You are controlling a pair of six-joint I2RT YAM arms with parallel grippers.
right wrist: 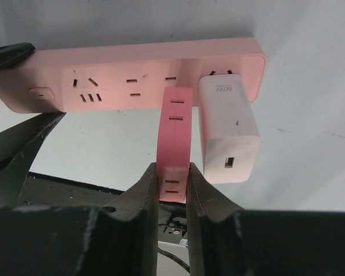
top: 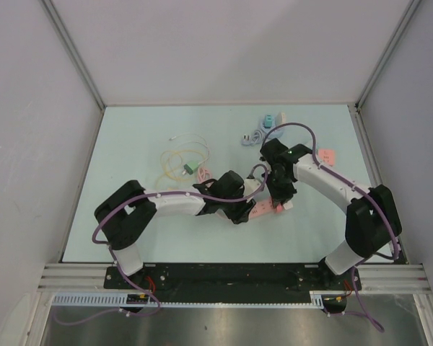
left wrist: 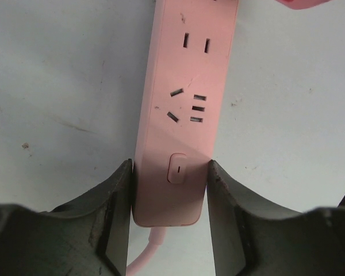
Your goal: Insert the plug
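The pink power strip lies on the table, with its socket face seen in the left wrist view. My left gripper is part open around its switch end, one finger at each side. A pink plug is held in my right gripper, which is shut on it. In the right wrist view the plug's far end overlaps the strip beside a white adapter; whether its prongs are in the slots cannot be told. The adapter sits at the strip's other end.
A green block and yellow cable lie behind the left arm. Farther back are a blue strip with a white cable. A pink flat piece lies at the right. The left of the table is mostly clear.
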